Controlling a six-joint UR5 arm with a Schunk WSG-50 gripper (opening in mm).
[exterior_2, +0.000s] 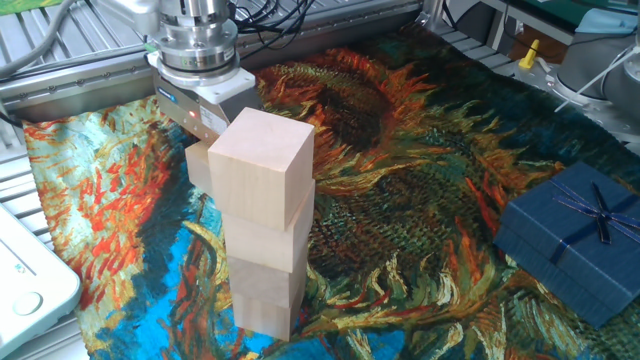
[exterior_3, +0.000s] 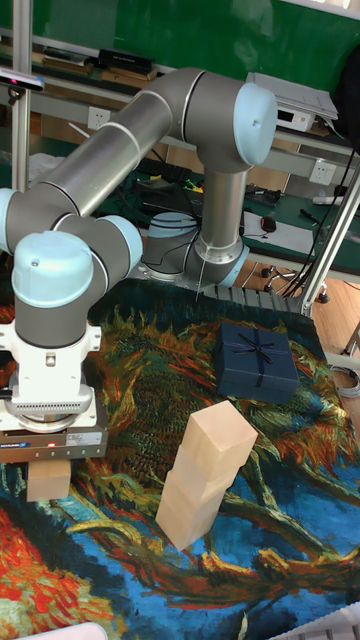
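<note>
A tower of several pale wooden blocks (exterior_2: 262, 170) stands on the cloth, its tiers slightly offset; exterior view 3 shows the same tower (exterior_3: 202, 485) to the right of the gripper. My gripper (exterior_3: 50, 469) points down at the left, with a separate wooden block (exterior_3: 48, 482) directly beneath its flat body. In exterior view 2 that block (exterior_2: 199, 167) shows only as a strip behind the tower, below the gripper's body. The fingers are hidden in both views, so whether they grip the block, and whether it touches the cloth, cannot be told.
A dark blue ribboned box (exterior_2: 575, 240) sits at the right in exterior view 2, well apart from the tower. A white device (exterior_2: 30, 285) lies at the left edge. The patterned cloth (exterior_2: 420, 200) is clear between tower and box.
</note>
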